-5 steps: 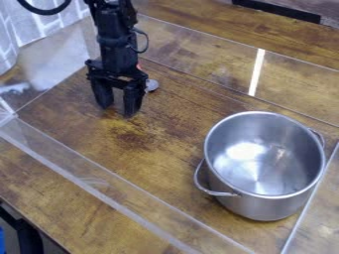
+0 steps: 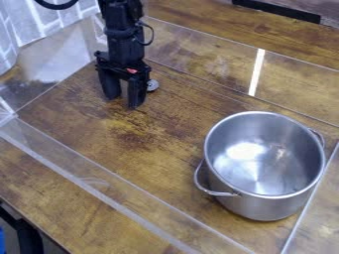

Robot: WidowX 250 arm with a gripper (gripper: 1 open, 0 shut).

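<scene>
My black gripper [image 2: 122, 87] hangs low over the wooden table at the upper left, its fingertips near the surface. Just behind it, partly hidden, is a small silver object [image 2: 151, 85] with a bit of red beside it. Whether the fingers are open or shut on something is too dark and small to tell. A large steel pot [image 2: 263, 159] with side handles stands at the right.
Clear plastic walls or strips border the wooden work surface [image 2: 119, 159] on the left and along the front. The middle of the table, between gripper and pot, is clear.
The gripper has shifted slightly to the right and up in the view, covering more of the small silver object. The pot has not moved.
</scene>
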